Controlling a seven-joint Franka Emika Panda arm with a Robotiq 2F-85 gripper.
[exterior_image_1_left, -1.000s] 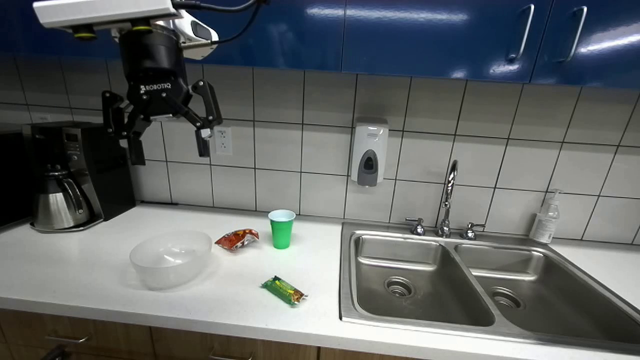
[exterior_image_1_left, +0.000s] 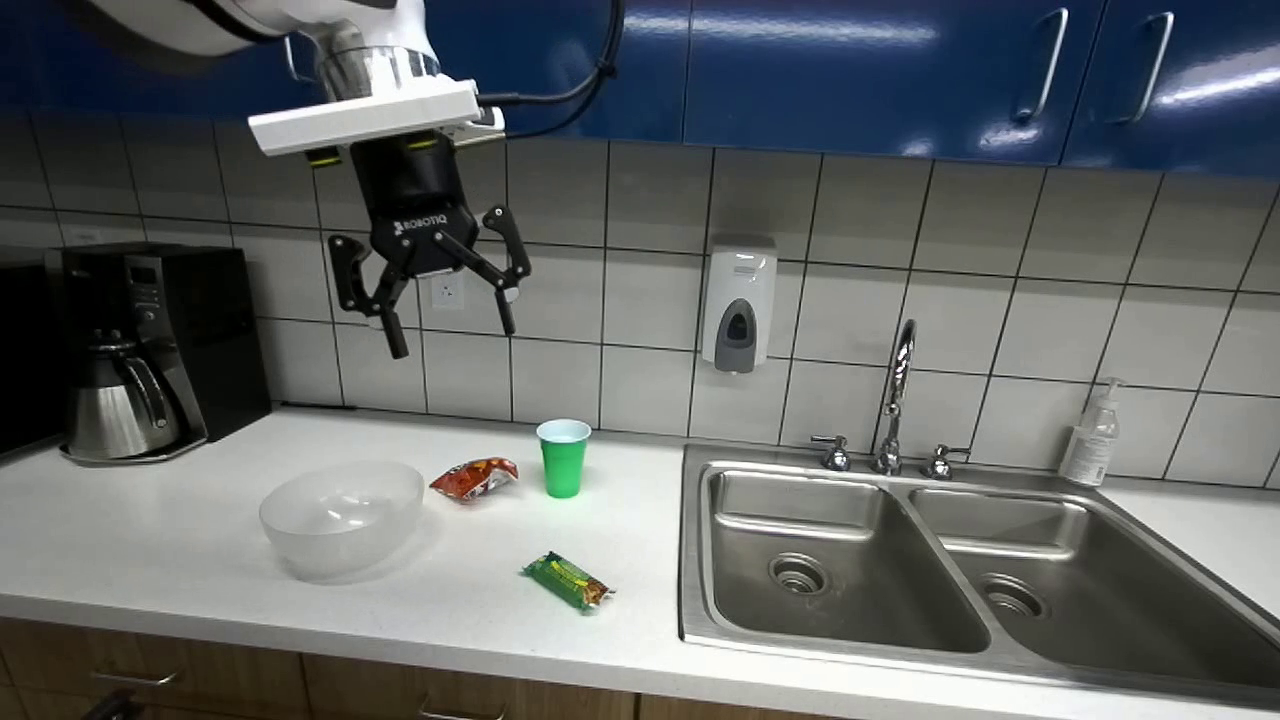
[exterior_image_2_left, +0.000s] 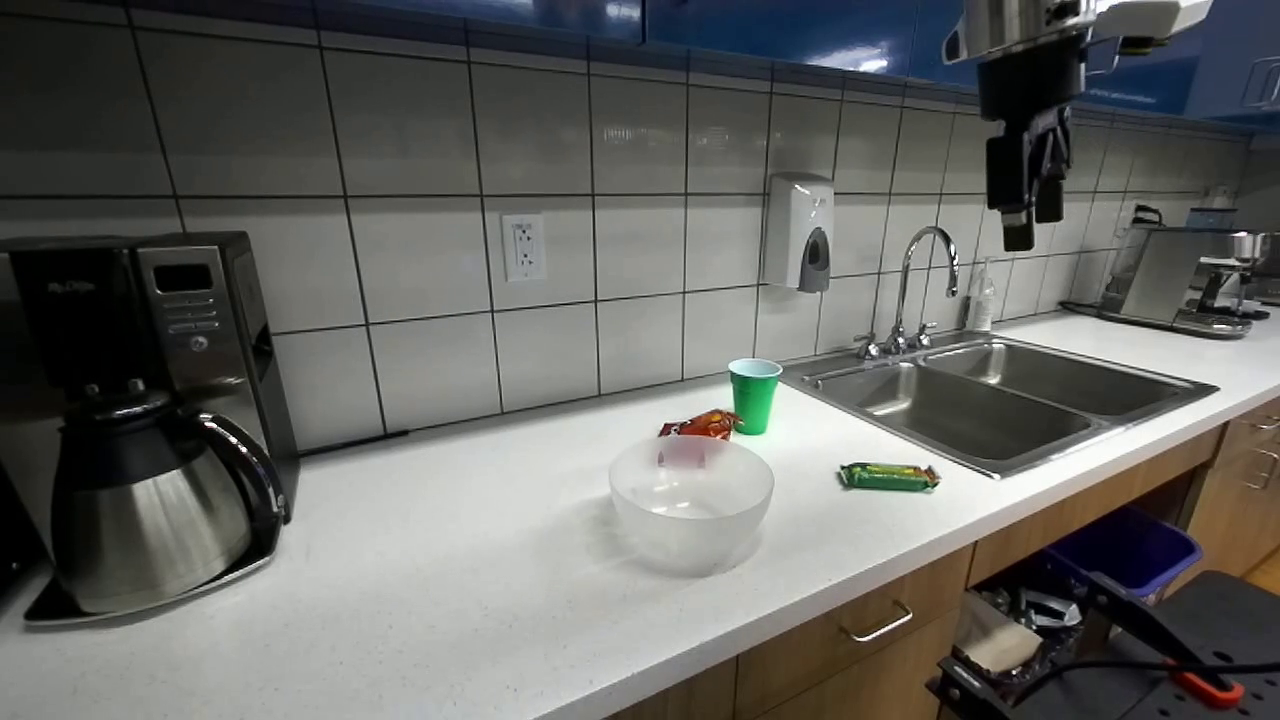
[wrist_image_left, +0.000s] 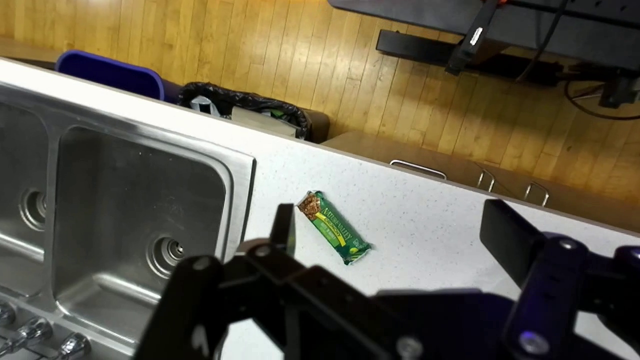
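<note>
High over the counter hangs my gripper (exterior_image_1_left: 452, 332), open, with nothing between its fingers. A green granola bar (exterior_image_1_left: 569, 581) lies flat on the white counter, well below the gripper. In the wrist view the bar (wrist_image_left: 334, 228) appears between the two spread fingers, closer to the left one. Left of it in exterior view 1 stands a frosted translucent bowl (exterior_image_1_left: 342, 518). A red snack bag (exterior_image_1_left: 476, 478) and an upright green cup (exterior_image_1_left: 563, 457) are behind the bar, near the wall. Exterior view 2 shows the bowl (exterior_image_2_left: 692, 504) partly covering the red bag (exterior_image_2_left: 701, 424).
A double steel sink (exterior_image_1_left: 843, 558) with a faucet (exterior_image_1_left: 894, 396) lies right of the bar. At the far left is a coffee maker (exterior_image_1_left: 156, 348). A soap dispenser (exterior_image_1_left: 738, 302) hangs on the tiles. Counter around the bar is clear.
My gripper has moved right in exterior view 1 and now tilts a little, its fingertips slightly lower. It was open before too. The things on the counter have stayed in place.
</note>
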